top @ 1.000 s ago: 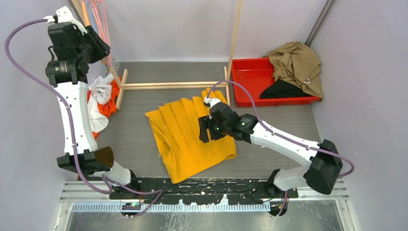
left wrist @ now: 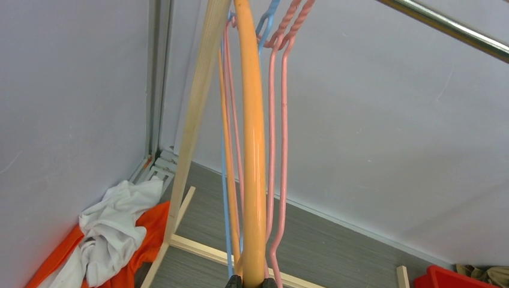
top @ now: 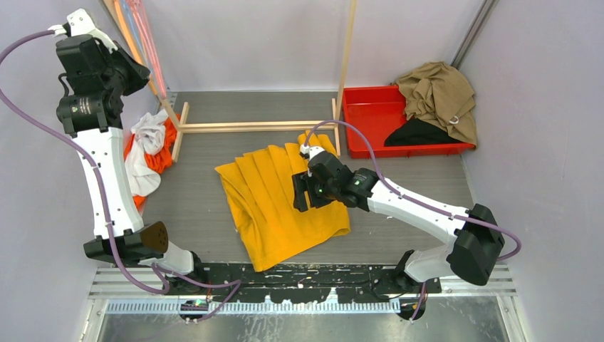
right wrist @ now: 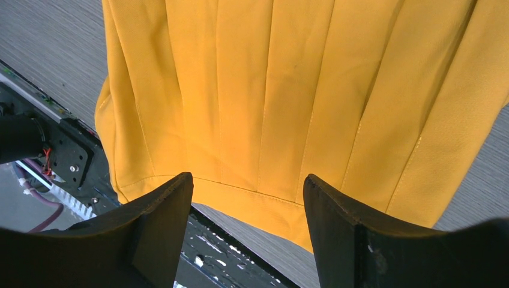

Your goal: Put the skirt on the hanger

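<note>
The yellow pleated skirt [top: 271,221] lies spread on the grey floor. My right gripper [top: 300,191] hangs over it, its open fingers framing the lower hem in the right wrist view [right wrist: 248,195]. My left gripper [top: 135,71] is raised at the upper left by the hanging hangers. An orange hanger [left wrist: 252,138] fills the middle of the left wrist view, with pink hangers [left wrist: 285,120] and blue ones behind; only tiny fingertips show at the bottom edge around the orange hanger, so their opening is unclear.
The wooden rack [top: 253,127] stands at the back. A red bin [top: 370,114] with khaki and black cloth is at back right. White and orange garments [top: 146,160] lie at left. Walls bound both sides.
My left gripper has shifted left over the last second. The skirt and right arm are essentially unchanged.
</note>
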